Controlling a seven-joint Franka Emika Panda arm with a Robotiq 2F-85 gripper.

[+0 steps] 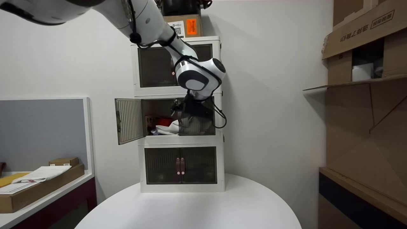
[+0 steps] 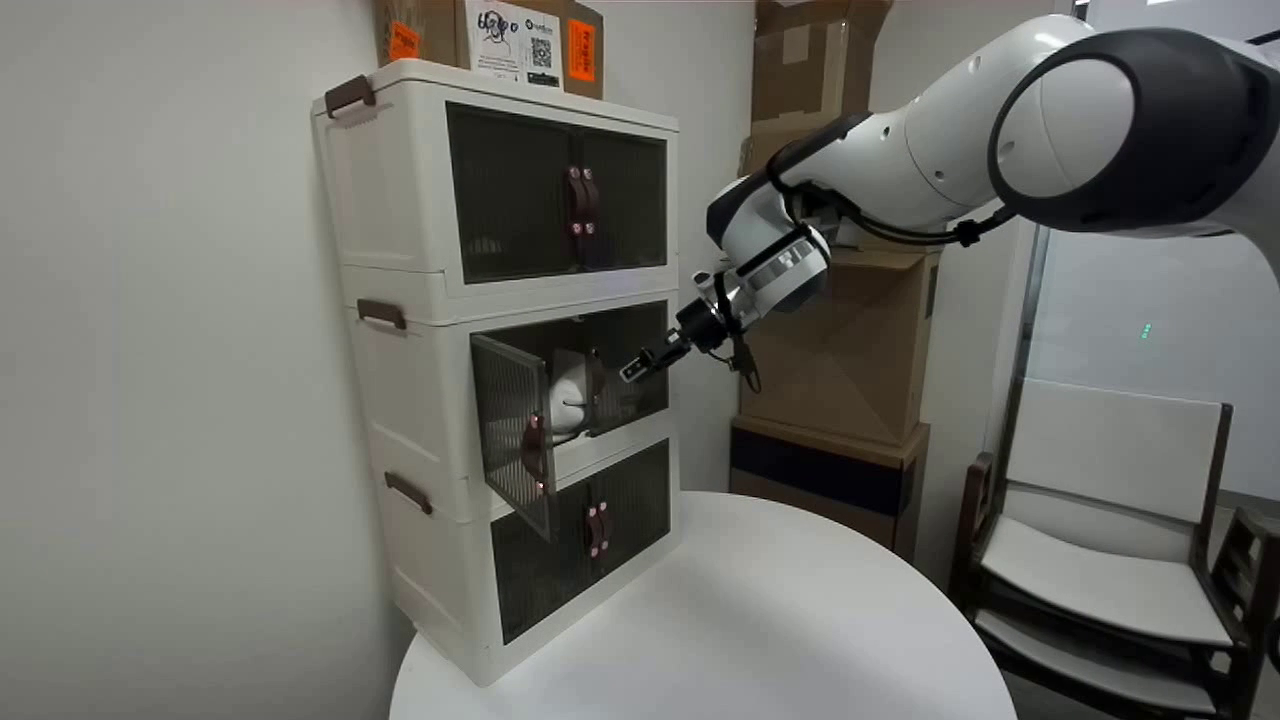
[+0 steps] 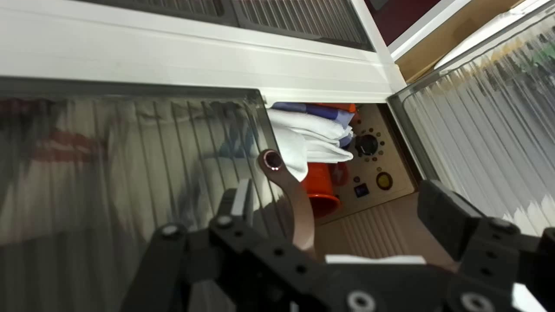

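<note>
The middle compartment of a stacked white cabinet has its left door swung wide open. Its right door, ribbed and see-through, is shut and carries a brown curved handle. My gripper is open in front of this compartment. In the wrist view the handle appears between its fingers, nearer the left-hand finger; contact with it cannot be told. Behind the opening lie folded white cloths, a red cup and a beige panel with knobs. In exterior view 2 the gripper is just outside the doors.
The upper compartment and lower compartment have their doors shut. Cardboard boxes stand behind and right of the arm. The round white table is bare in front of the cabinet.
</note>
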